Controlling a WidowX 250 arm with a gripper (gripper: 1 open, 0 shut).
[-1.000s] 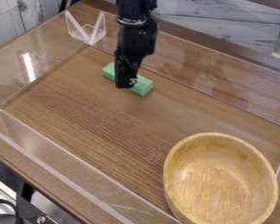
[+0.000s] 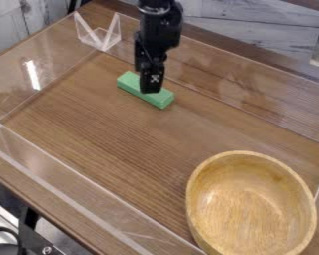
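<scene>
My black gripper [image 2: 152,78] hangs over a green block [image 2: 144,92] that lies on the wooden table at the upper middle of the camera view. Its fingers stand open, above the block's upper side.
A large wooden bowl [image 2: 251,204] sits at the lower right. Clear plastic pieces stand at the upper left corner and along the left edge. The wooden table [image 2: 123,169] is otherwise clear across its middle and right.
Compared with one second ago, the green block lies in the same place.
</scene>
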